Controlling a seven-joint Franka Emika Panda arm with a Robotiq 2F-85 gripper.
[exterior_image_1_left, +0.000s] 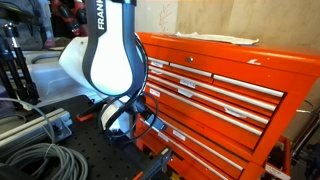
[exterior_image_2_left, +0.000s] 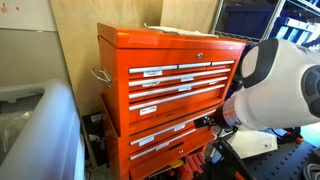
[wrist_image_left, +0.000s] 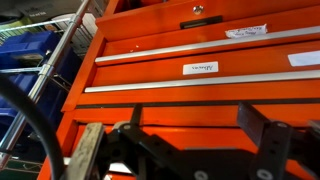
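A red tool chest (exterior_image_1_left: 225, 58) with several drawers stands in front of the arm, its visible drawers closed. In the wrist view, my gripper is open, facing the red drawer fronts (wrist_image_left: 180, 96) with nothing between its fingers. A drawer with a white label (wrist_image_left: 200, 69) and a silver pull strip lies just above the fingertips in that view. Whether the fingers touch the chest cannot be told. The white arm (exterior_image_2_left: 265, 85) reaches low beside the chest's right side in the second exterior view. The arm hides much of the gripper outside the wrist view.
A pale sheet (exterior_image_1_left: 217, 38) lies on the chest's top. Wire shelving (wrist_image_left: 45, 75) with blue bins (wrist_image_left: 25, 50) stands beside it. Coiled cable (exterior_image_1_left: 45, 160) rests on the dark table near the arm. Red and dark items crowd the floor by the lower drawers.
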